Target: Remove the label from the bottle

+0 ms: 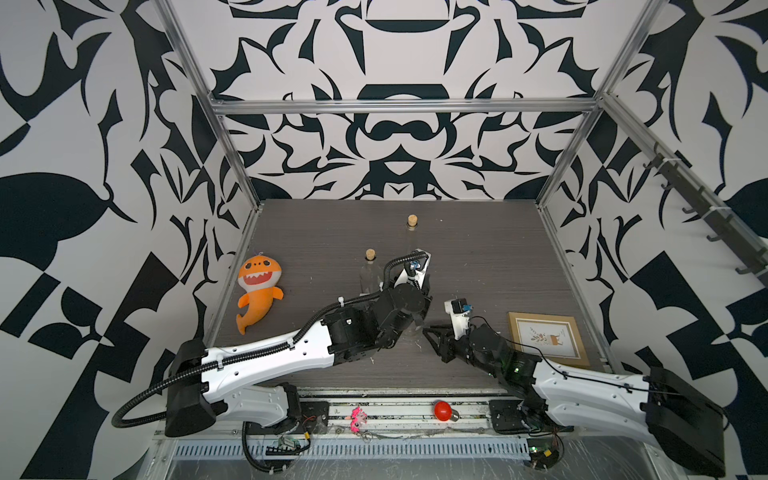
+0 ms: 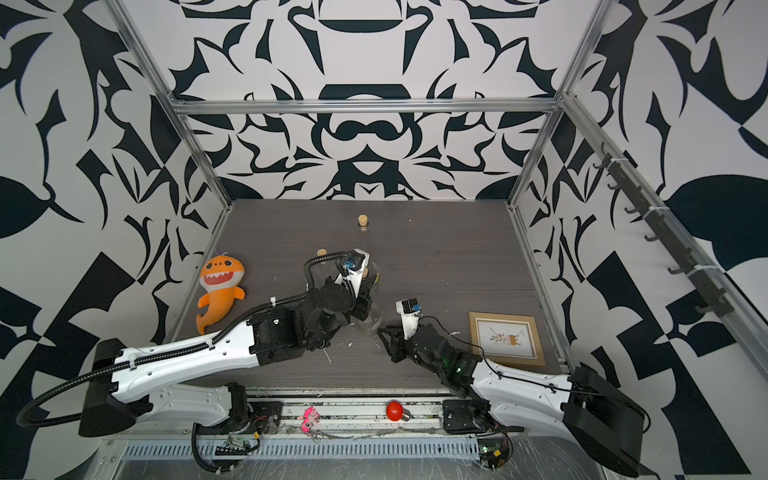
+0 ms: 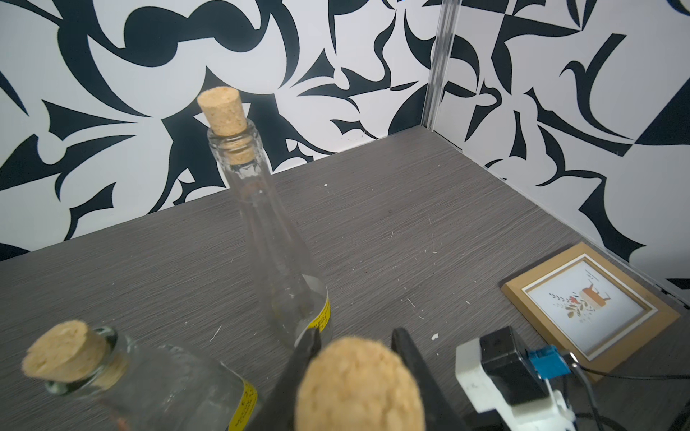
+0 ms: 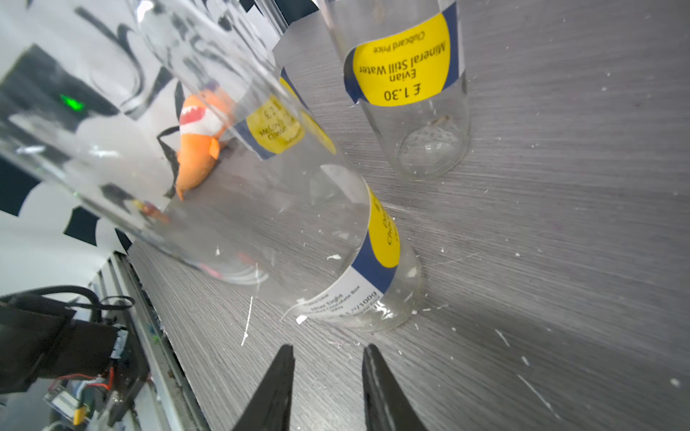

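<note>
My left gripper is shut on a corked glass bottle; its cork (image 3: 359, 388) fills the bottom of the left wrist view. In the right wrist view that bottle (image 4: 287, 222) stands at the front, its blue, yellow and white label (image 4: 381, 240) low on its body. My right gripper is part open just below and in front of the bottle's base, nothing between its fingers. Behind, another bottle (image 4: 406, 129) with a yellow Evian label stands upright. A further corked bottle (image 3: 179, 373) stands left of the held one.
An orange shark toy (image 1: 257, 296) lies at the left, a framed picture (image 1: 544, 336) at the front right. The back and right of the table (image 2: 448, 248) have free room.
</note>
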